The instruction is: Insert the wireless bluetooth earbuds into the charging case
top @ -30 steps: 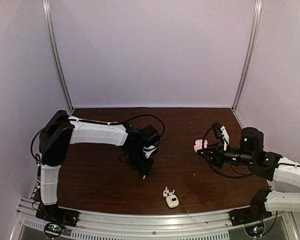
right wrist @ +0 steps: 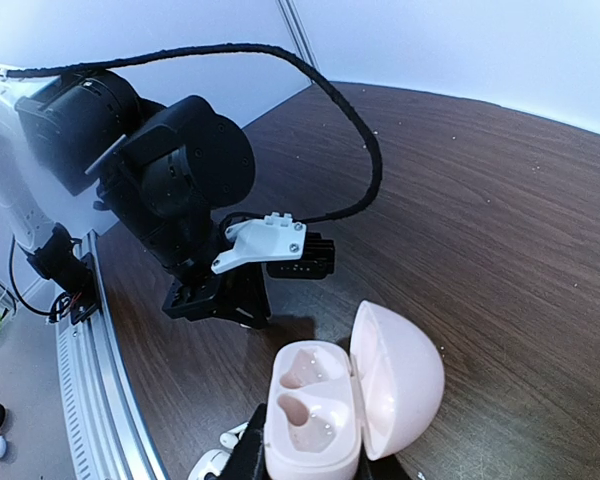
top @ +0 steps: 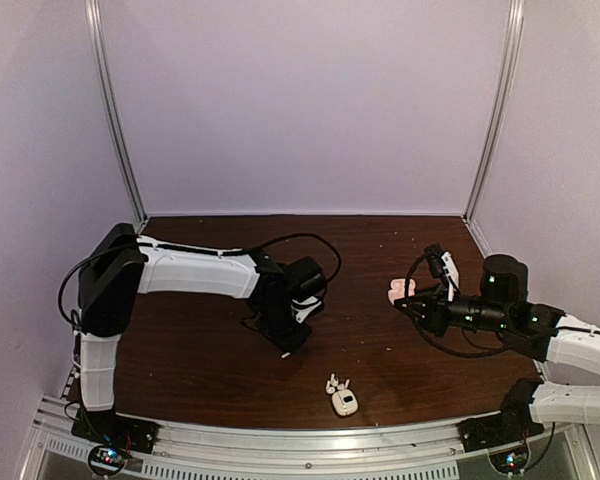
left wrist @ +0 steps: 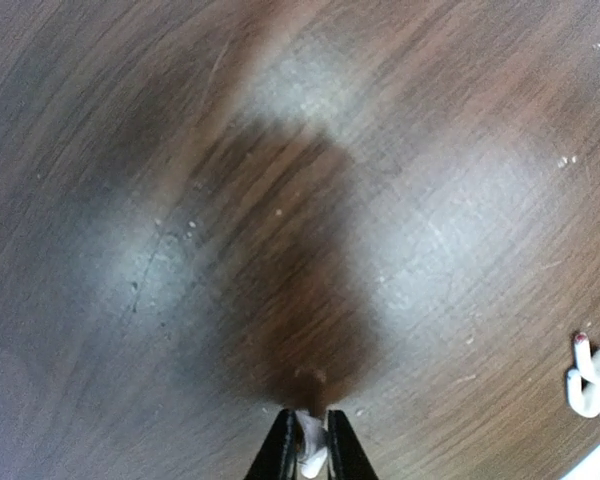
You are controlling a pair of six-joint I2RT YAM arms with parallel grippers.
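Note:
The open pink charging case (right wrist: 310,410) is in my right gripper (top: 412,302), which is shut on it. Its lid (right wrist: 395,380) stands up and both earbud wells show empty in the right wrist view. Low over the table, my left gripper is shut on a small white earbud (left wrist: 312,455), seen between the fingertips at the bottom of the left wrist view. Only part of this earbud shows. From above, its white tip (top: 286,355) sticks out under the left gripper, left of and apart from the case.
A white case with earbud-like pieces (top: 342,397) lies near the table's front edge, between the arms. A black cable (right wrist: 330,95) loops off the left arm. Bare table (top: 380,235) lies at the back.
The left wrist has shifted slightly to the right and tilted, while the earbud's tip stays almost in place. My right arm and the case have not moved.

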